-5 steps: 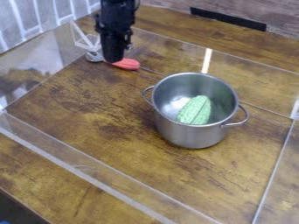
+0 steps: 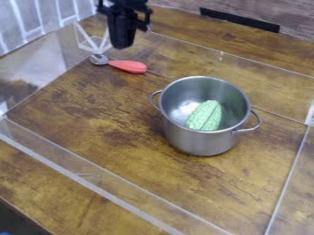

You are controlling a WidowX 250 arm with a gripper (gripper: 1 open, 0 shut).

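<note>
My black gripper (image 2: pixel 121 33) hangs at the top left, above a utensil with a red-orange handle (image 2: pixel 128 66) and a metal head (image 2: pixel 99 59), which lies on the wooden table. I see nothing held by the gripper; its fingertips are dark and small. A steel pot (image 2: pixel 204 138) with two side handles stands at the centre right, holding a green, corn-shaped object (image 2: pixel 205 115).
The wooden table (image 2: pixel 92 156) is otherwise clear at the front and left. Clear panels line its left and right sides. A white slatted structure (image 2: pixel 35 18) stands at the back left.
My gripper has risen away from the red-handled utensil, uncovering more of it. The pot and its contents have stayed still.
</note>
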